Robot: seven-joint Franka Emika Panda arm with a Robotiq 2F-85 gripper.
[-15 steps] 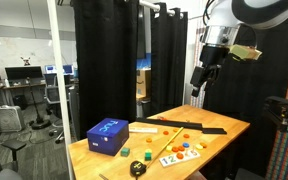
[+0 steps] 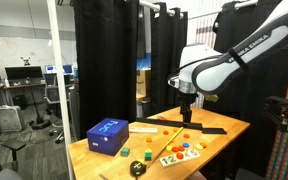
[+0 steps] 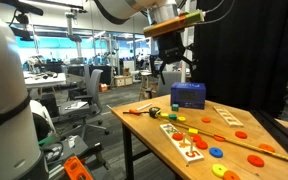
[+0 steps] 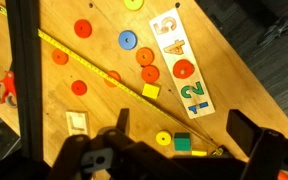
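Note:
My gripper stands open above the wooden table (image 4: 252,85), nothing between its fingers. In exterior view 1 the gripper (image 2: 184,98) hangs well clear of the tabletop. Below it in the wrist view lies a pale number board (image 4: 174,48) with coloured digits and a red disc (image 4: 183,69) on it. A long yellow measuring stick (image 4: 79,58) crosses the table diagonally. Around it are scattered several red discs, a blue disc (image 4: 128,40), a yellow cube (image 4: 151,90), a yellow disc (image 4: 163,138) and a green block (image 4: 182,142).
A blue box (image 2: 108,137) stands at one end of the table, with a pale wooden strip (image 3: 227,115) across from it. Red-handled scissors (image 4: 4,87) lie at the left in the wrist view. Black strips (image 2: 164,123) lie along the tabletop. Above the table the space is open.
In exterior view 1 the arm has come down and swung left, bringing the gripper lower and further over the table. The objects on the table look unmoved.

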